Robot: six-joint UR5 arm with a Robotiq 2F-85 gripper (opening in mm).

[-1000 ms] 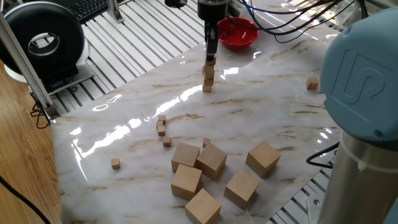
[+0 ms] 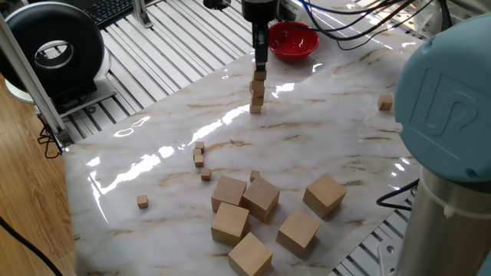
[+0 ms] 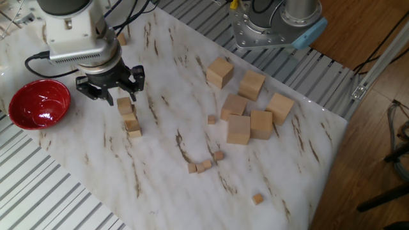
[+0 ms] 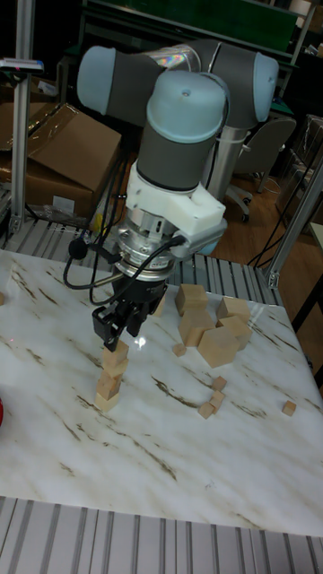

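Observation:
A short tower of small wooden blocks [image 3: 130, 120] stands near the far side of the marble table, its blocks slightly offset from each other. Directly over its top block [image 3: 124, 106] is my gripper [image 3: 122, 99], pointing down. Its fingers are spread to either side of that top block in exterior view 2, so it looks open. In exterior view 1 the black fingers [image 2: 261, 55] reach down to the tower's top and partly cover it. Whether they touch the wood cannot be told.
A red bowl [image 3: 39, 104] sits close beside the tower. Several large wooden cubes [image 2: 230, 222] cluster near the arm's base side. Several tiny cubes [image 3: 200, 167] lie mid-table, and a lone cube [image 2: 385, 102] sits near the arm. Bare marble surrounds the tower's front.
In exterior view 1 my gripper has shifted slightly over the tower. The tower, bowl and other cubes have kept their places.

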